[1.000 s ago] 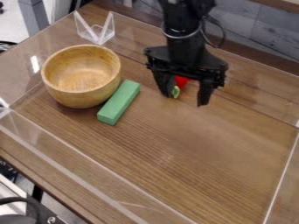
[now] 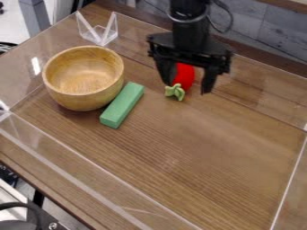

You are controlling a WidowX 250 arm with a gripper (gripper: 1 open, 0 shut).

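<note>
My gripper [image 2: 188, 59] hangs at the top centre, dark and open, its two fingers spread either side of a red object [image 2: 184, 75] behind it. A small light-green item [image 2: 175, 91] lies just below the red one; whether the red object is between the fingers or only behind them I cannot tell.
A yellow wooden bowl [image 2: 83, 77] stands at the left, with a green bar [image 2: 122, 105] beside it. A clear plastic container [image 2: 96, 29] sits at the upper left. The front and right of the wooden table [image 2: 204, 171] are clear.
The gripper has moved up and back, leaving more of the red object and the light-green item in view.
</note>
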